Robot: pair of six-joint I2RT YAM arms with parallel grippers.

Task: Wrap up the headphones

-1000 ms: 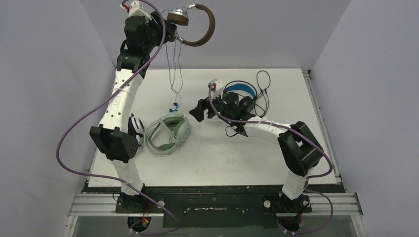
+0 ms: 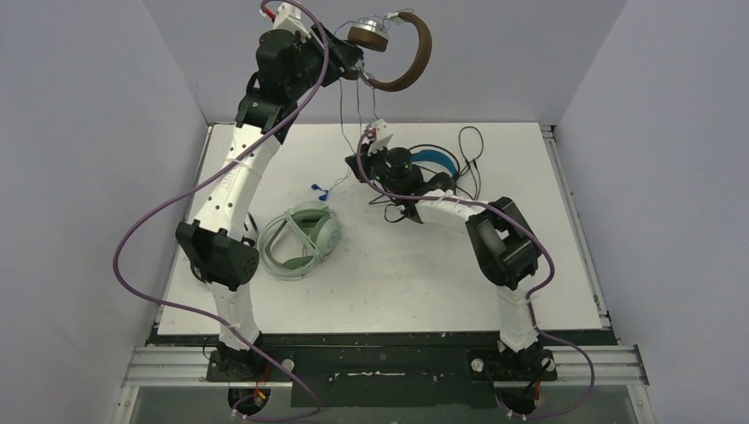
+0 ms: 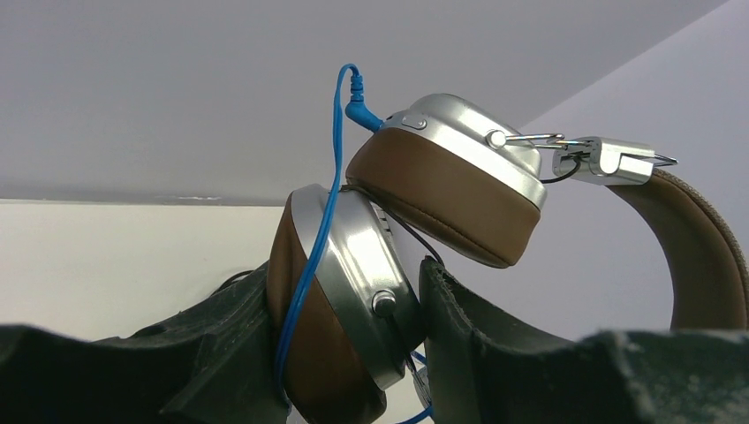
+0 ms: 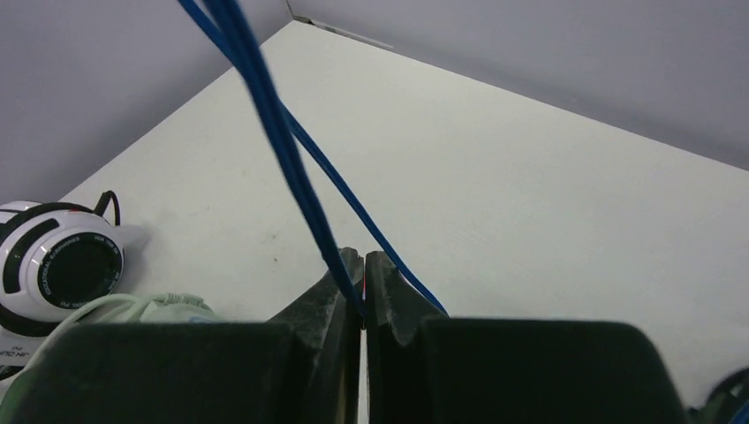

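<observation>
Brown-and-silver headphones [image 2: 369, 35] hang high at the back, and my left gripper [image 2: 351, 62] is shut on one earcup [image 3: 331, 309]; the other earcup [image 3: 442, 185] and the headband [image 3: 689, 238] stick out beside it. A blue cable [image 3: 313, 256] runs from a plug on the upper earcup and hangs down toward the table, its blue end [image 2: 320, 190] low at the middle left. My right gripper [image 2: 356, 159] is shut on the hanging cable [image 4: 300, 181], below the headphones, with strands rising from its fingertips.
Pale green headphones [image 2: 325, 237] lie at left centre, a white-and-black headset [image 4: 75, 265] beside them. A blue-and-black headset with cables [image 2: 472, 159] lies at the back right, partly under the right arm. The front middle of the white table [image 2: 397, 291] is clear.
My left gripper carried the headphones rightward. My right gripper moved up and back to the hanging cable and shut on it, having been open earlier.
</observation>
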